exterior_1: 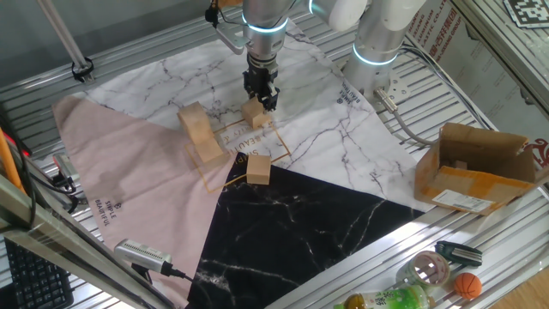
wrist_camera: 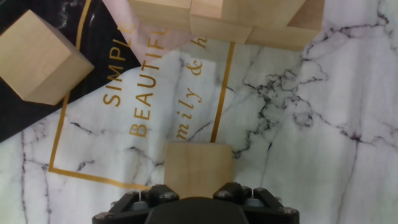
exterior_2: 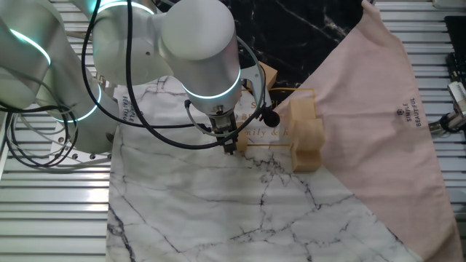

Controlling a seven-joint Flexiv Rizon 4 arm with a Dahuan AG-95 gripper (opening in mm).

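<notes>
On the white marbled cloth, a wooden block point(wrist_camera: 199, 165) lies right at my gripper. In the wrist view the two fingers stand apart, overlapping the lower corners of this block. Whether they press on it does not show. Exterior view 1 has the gripper point(exterior_1: 264, 101) low over the block point(exterior_1: 253, 113), close against its rear side. A group of joined wooden blocks point(exterior_1: 199, 133) stands to the left, one part raised above the others. Another single block point(exterior_1: 258, 169) sits at the tip of the black cloth area. From exterior view 2, the arm hides most of the gripper point(exterior_2: 230, 149).
An open cardboard box point(exterior_1: 467, 176) is at the right edge of the table. A bottle point(exterior_1: 395, 298), a tape roll point(exterior_1: 429, 269) and a small orange ball point(exterior_1: 467, 285) occupy the front right. The black cloth area point(exterior_1: 283, 236) is mostly bare.
</notes>
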